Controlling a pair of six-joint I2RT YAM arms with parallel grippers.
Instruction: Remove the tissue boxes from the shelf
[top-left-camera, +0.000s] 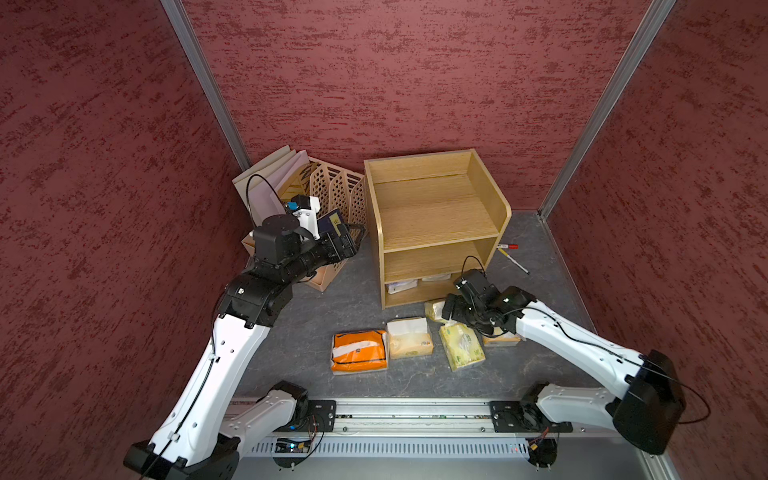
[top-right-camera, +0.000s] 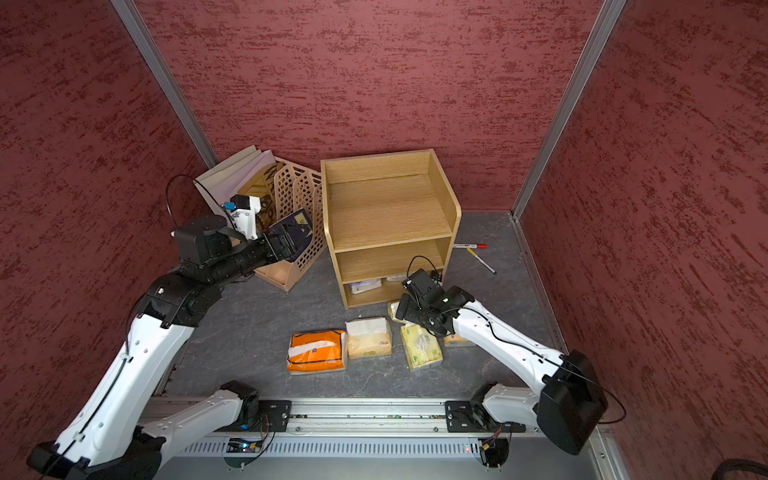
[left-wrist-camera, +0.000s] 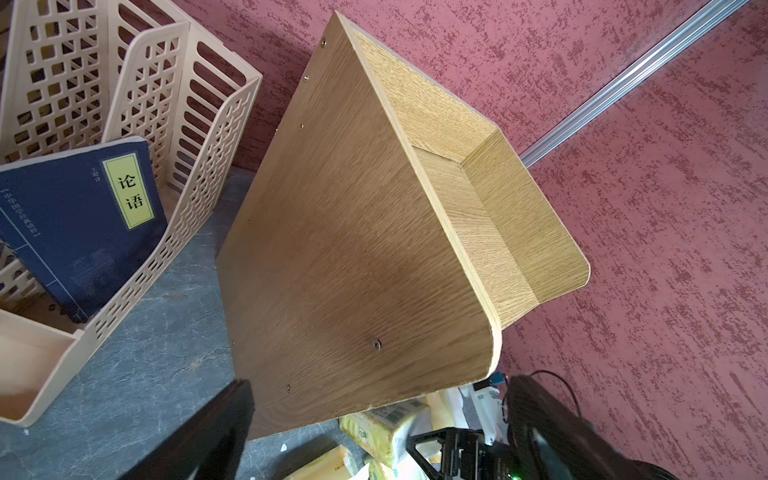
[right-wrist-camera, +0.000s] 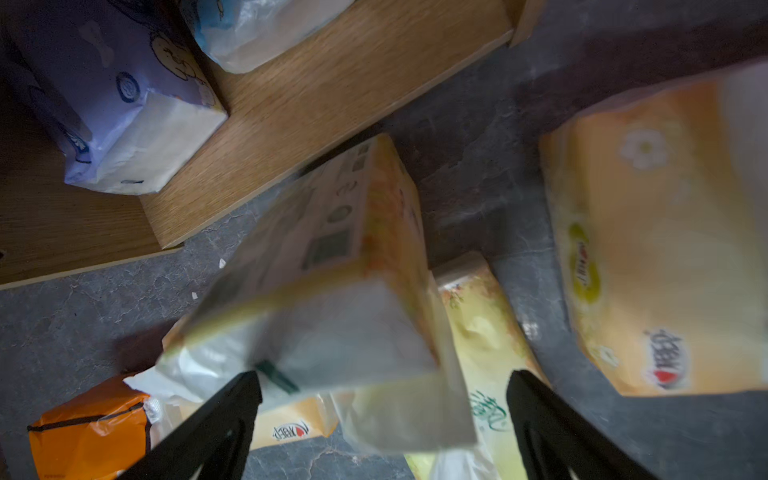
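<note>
In the right wrist view, a pale yellow-and-white tissue pack (right-wrist-camera: 320, 240) stands tilted and blurred before the shelf (right-wrist-camera: 336, 104). My right gripper is open over it, fingers wide apart. On the shelf's lower level lie a purple tissue pack (right-wrist-camera: 120, 104) and a blue-white one (right-wrist-camera: 256, 28). On the table in front rest an orange pack (top-left-camera: 360, 352), a cream pack (top-left-camera: 409, 339), a yellow-green pack (top-left-camera: 461, 345) and a peach pack (right-wrist-camera: 656, 248). My left gripper (top-left-camera: 352, 242) hangs open and empty left of the shelf.
Left of the shelf stands a beige perforated rack (left-wrist-camera: 200, 120) with a dark blue book (left-wrist-camera: 88, 216) and folders. Two markers (top-left-camera: 512, 260) lie to the shelf's right. Bare table (top-left-camera: 320, 312) shows at front left.
</note>
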